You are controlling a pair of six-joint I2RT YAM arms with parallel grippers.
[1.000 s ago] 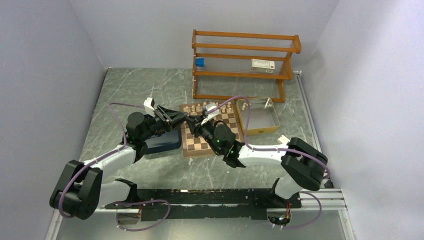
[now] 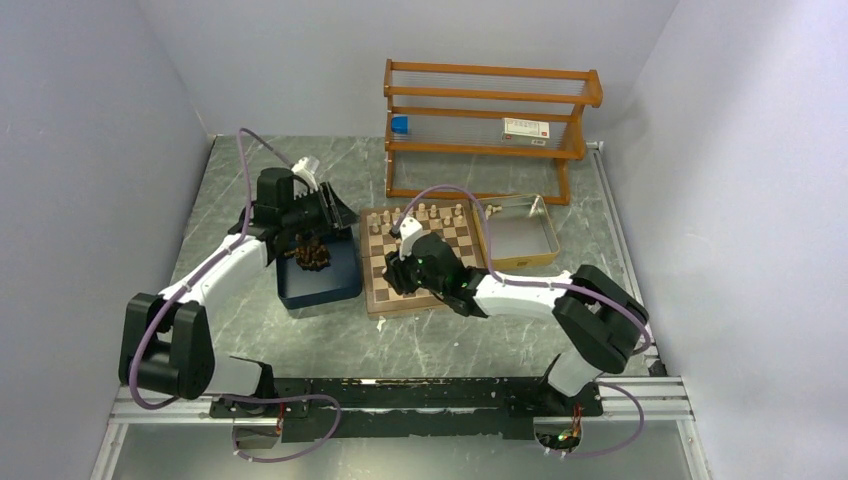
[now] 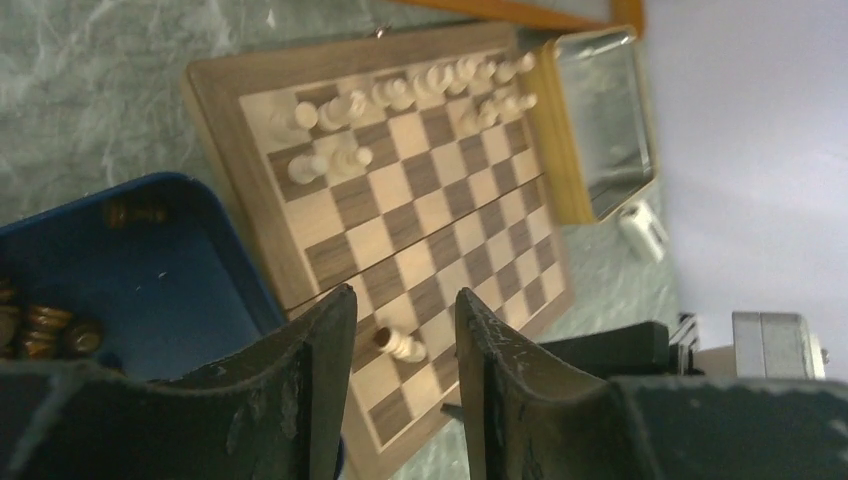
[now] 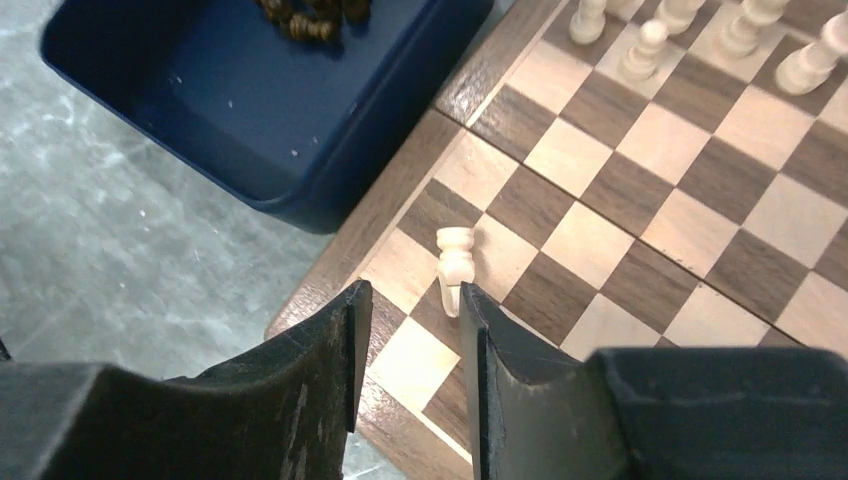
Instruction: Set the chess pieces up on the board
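The chess board [image 2: 375, 295] bears light pieces [image 3: 345, 108] standing along its far side. One light piece [image 4: 456, 258] lies tipped over in the near left part, partly behind a right finger in the right wrist view. My right gripper is open above it, empty, with the piece beside and below the fingertips, apparently apart. Over the far right part of the blue tray, my left gripper stands part open with nothing between its fingers. Dark pieces [image 2: 312, 255] are heaped inside the blue tray [image 4: 320, 190].
A tan-rimmed box [image 2: 527, 262] sits to the right of the board, with a few light pieces [image 2: 492, 210] in it. Behind stands a wooden rack [image 2: 490, 148]. The table front [image 2: 430, 350] is clear. The arms are close together, the right over the board's left side and the left over the blue tray.
The grippers were close together over the board. The left has swung back left over the blue tray. The right moved toward the near side. A lying piece has come into sight.
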